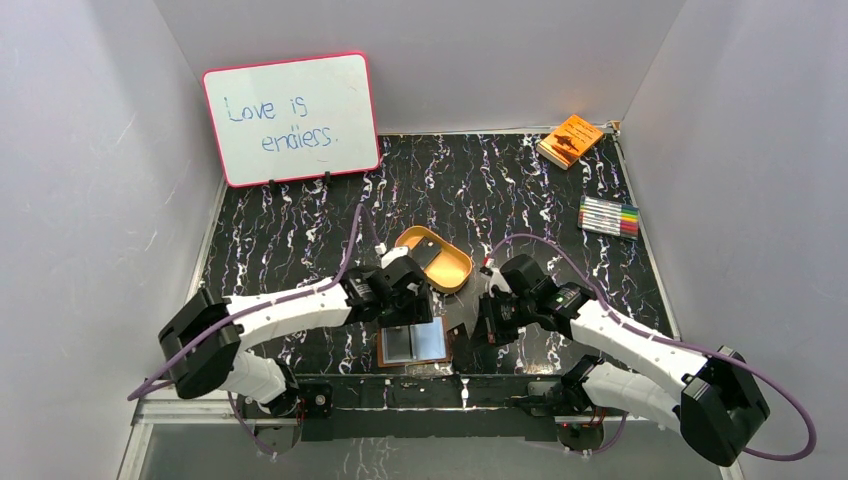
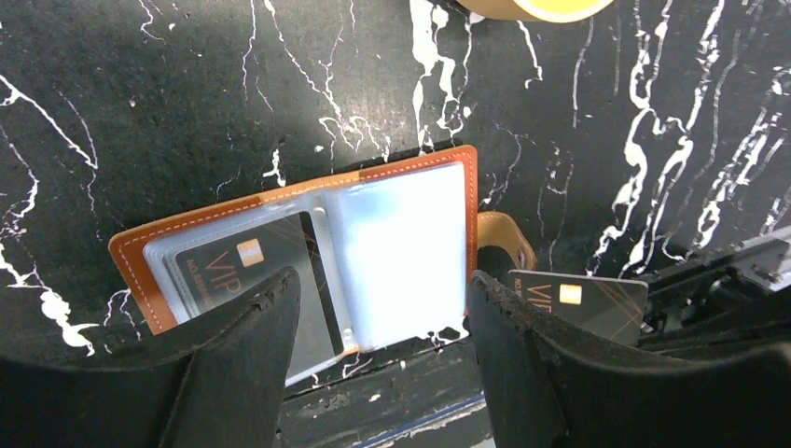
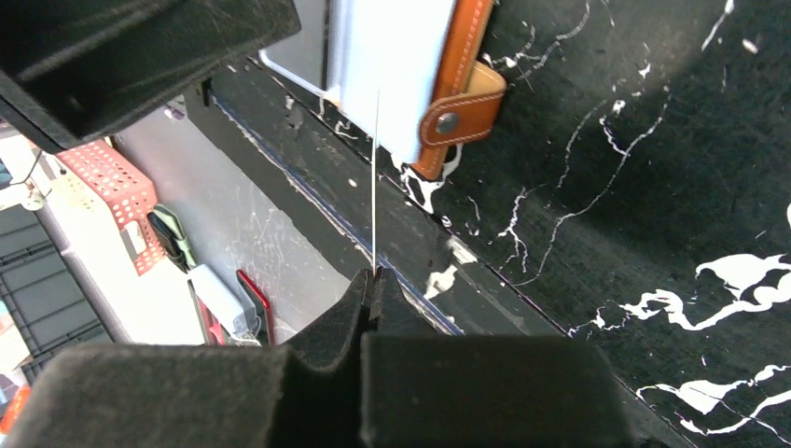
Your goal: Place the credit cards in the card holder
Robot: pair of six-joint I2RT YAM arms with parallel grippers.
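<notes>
The brown card holder (image 1: 428, 341) lies spread open at the front of the table. In the left wrist view, a black VIP card (image 2: 244, 252) fills its left clear sleeve, and the right sleeve (image 2: 401, 252) looks empty. My left gripper hovers over the holder, open and with nothing between its fingers. To the right of the holder, my right gripper (image 1: 482, 330) is shut on a second black VIP card (image 2: 583, 303). This card shows edge-on as a thin line (image 3: 375, 187) in the right wrist view.
Behind the holder sits a yellow-orange tray (image 1: 458, 275) with a dark card (image 1: 426, 250) in it. A whiteboard (image 1: 290, 118) stands at the back left; an orange book (image 1: 570, 140) and a set of markers (image 1: 608, 217) lie at the right. The table's front edge is close to the holder.
</notes>
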